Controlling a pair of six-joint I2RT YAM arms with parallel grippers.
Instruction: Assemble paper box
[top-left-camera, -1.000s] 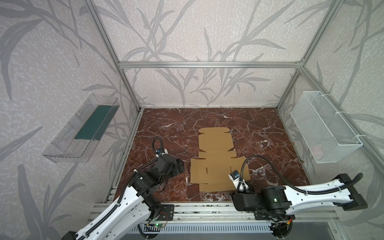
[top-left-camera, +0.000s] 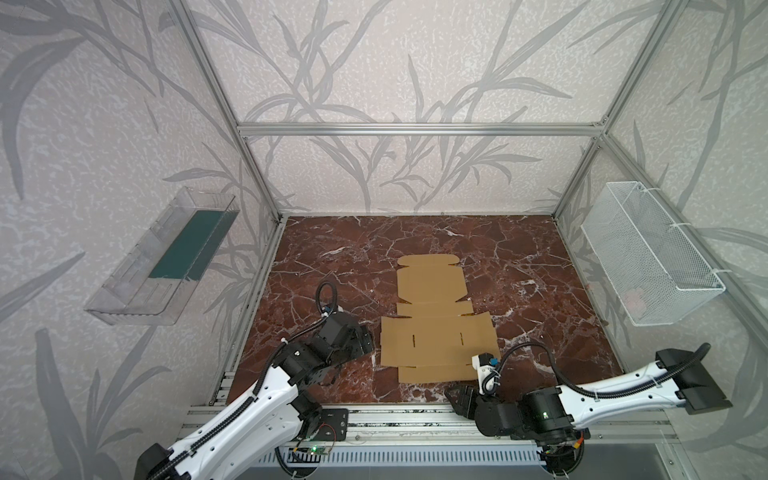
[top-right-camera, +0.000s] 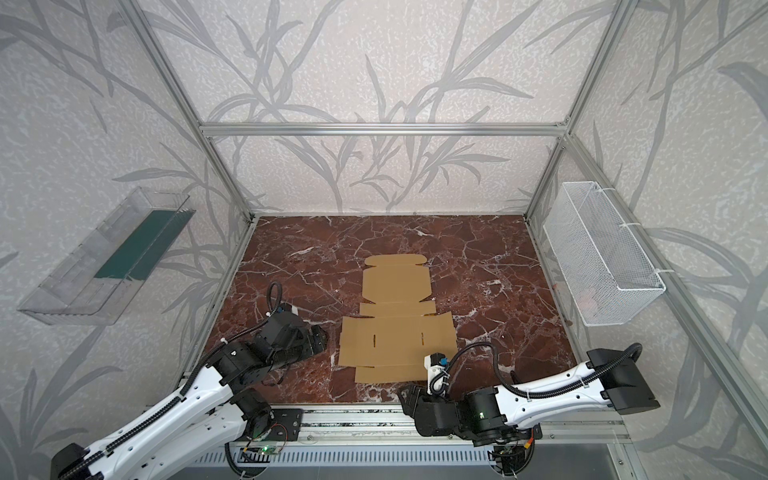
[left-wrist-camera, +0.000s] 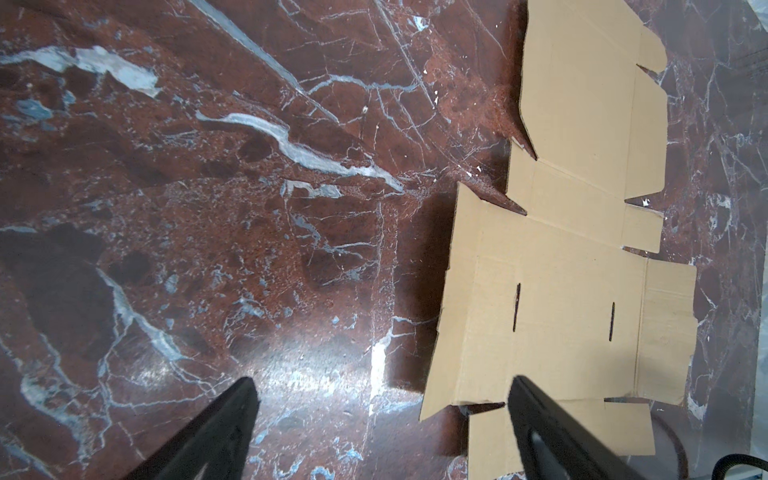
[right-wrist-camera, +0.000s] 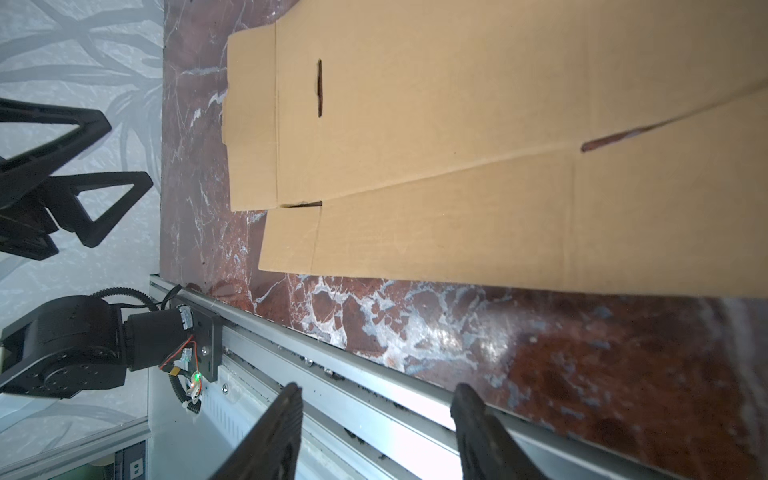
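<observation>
A flat, unfolded cardboard box blank (top-left-camera: 436, 336) lies on the marble table, its narrower lid part pointing to the back. Two slits show in its wide panel. In the left wrist view the blank's left side flap (left-wrist-camera: 452, 320) stands slightly raised. My left gripper (top-left-camera: 369, 340) is open just left of that flap, with nothing between its fingers. Off the blank's front edge, over the table's front rim, is my right gripper. Its fingers (right-wrist-camera: 276, 424) are apart, with only the metal rail visible between them. Both grippers are clear of the cardboard.
A clear tray (top-left-camera: 172, 264) with a green bottom hangs on the left wall. On the right wall hangs a white mesh basket (top-left-camera: 656, 256). Metal rails (right-wrist-camera: 352, 352) run along the table's front. Bare marble lies behind and beside the blank.
My right gripper has swung toward the front edge and slightly left, uncovering more of the blank. The left gripper has shifted slightly right. The blank has stayed put.
</observation>
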